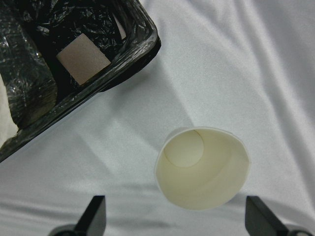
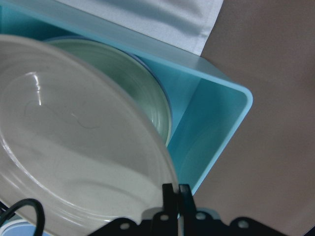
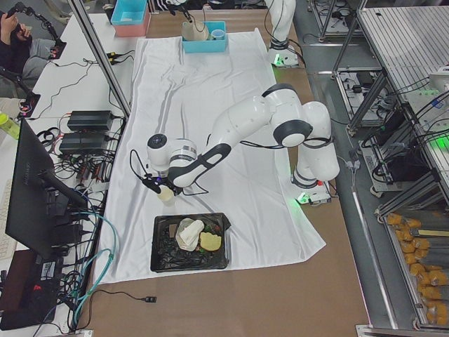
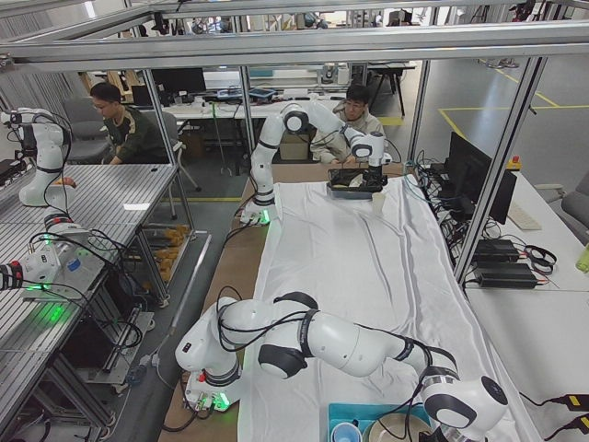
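A cream paper cup (image 1: 202,172) stands upright on the white cloth beside the black-lined tray (image 3: 160,261). My left gripper hovers over it, open, the cup between and beyond its fingers. The tray holds a crumpled white item (image 3: 188,239), a yellow piece (image 3: 210,241) and a brown square (image 1: 83,58). In the right wrist view my right gripper is shut on the rim of a large white plate (image 2: 74,137), over a blue bin (image 2: 211,123) with a green bowl (image 2: 128,78) inside.
A monitor (image 3: 31,203), black boxes and cables stand along the left side. The middle of the white cloth (image 3: 203,91) is clear. Two seated people are at the far end in the camera right view.
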